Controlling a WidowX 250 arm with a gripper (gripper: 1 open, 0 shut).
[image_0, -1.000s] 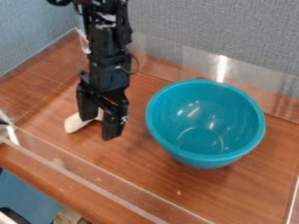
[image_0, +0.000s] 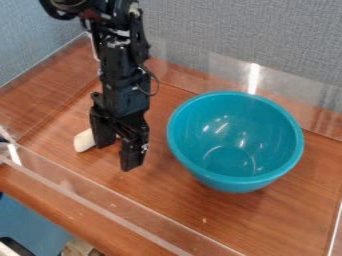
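The black robot gripper (image_0: 116, 140) hangs low over the wooden surface at the centre left, its fingers apart. A pale, cream-coloured object (image_0: 83, 140) lies on the wood just left of and behind the fingers, partly hidden by them; whether they touch it I cannot tell. A large teal bowl (image_0: 235, 140) stands to the right of the gripper, apart from it.
The wooden surface (image_0: 187, 215) is clear in front of the gripper and bowl. Clear panels edge it at the back and front left. A grey textured wall stands behind. Beyond the front left edge is a blue floor with a few items.
The gripper has shifted slightly across the pale object and a little lower, covering more of its right part. The bowl has not moved.
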